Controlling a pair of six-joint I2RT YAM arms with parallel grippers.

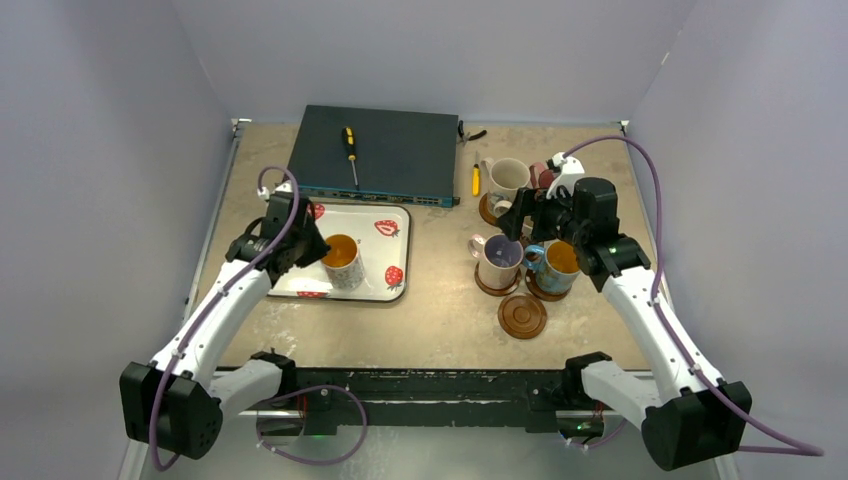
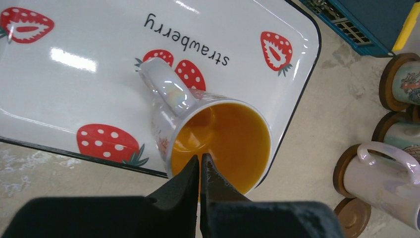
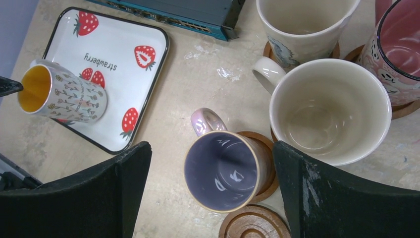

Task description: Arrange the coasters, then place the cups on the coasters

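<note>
A white mug with an orange inside (image 1: 343, 276) stands on the strawberry tray (image 1: 400, 230), toward its front edge. My left gripper is shut, its fingertips almost meeting and nothing between them. In the left wrist view these fingers overlap the orange opening, and the mug's handle points away from them to the upper left. A bare brown coaster (image 1: 522, 316) lies at the front right. My right gripper stands open and empty, its fingers (image 3: 131, 171) far apart over the right-hand mugs.
A purple-lined mug (image 1: 497, 262), a blue mug (image 1: 557, 268) and other mugs crowd around the bare coaster's far side on coasters. A dark flat box (image 1: 400, 150) with a screwdriver (image 1: 349, 145) sits behind the tray. The table between tray and mugs is clear.
</note>
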